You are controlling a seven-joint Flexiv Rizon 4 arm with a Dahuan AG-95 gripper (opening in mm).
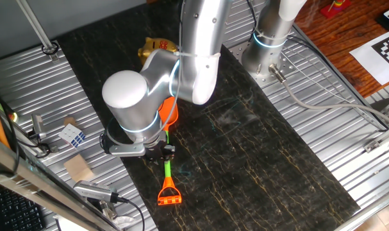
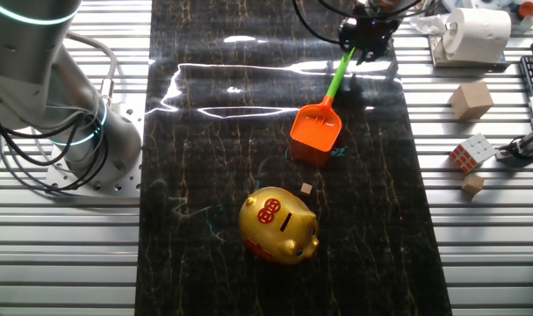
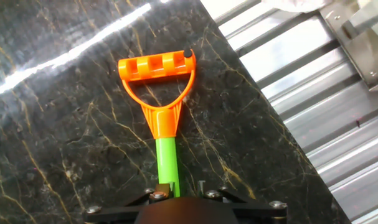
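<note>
A toy shovel lies on the dark marbled board, its orange scoop (image 2: pixel 316 130) toward the golden piggy bank and its orange D-shaped grip (image 1: pixel 170 194) at the other end. Between them runs a green shaft (image 3: pixel 167 163). My gripper is over this shaft, fingers apart. In the wrist view the left fingertip overlaps the shaft, and a dark gap shows to its right. How high the fingertips stand above the board is hard to judge. From exterior view 1 the arm hides part of the scoop and shaft.
The golden piggy bank (image 2: pixel 279 226) sits on the board near a tiny wooden cube (image 2: pixel 306 188). Off the board, on the slatted metal table, are a puzzle cube (image 1: pixel 72 135), wooden blocks and a paper roll (image 2: pixel 475 35). Much of the board (image 1: pixel 264 167) is bare.
</note>
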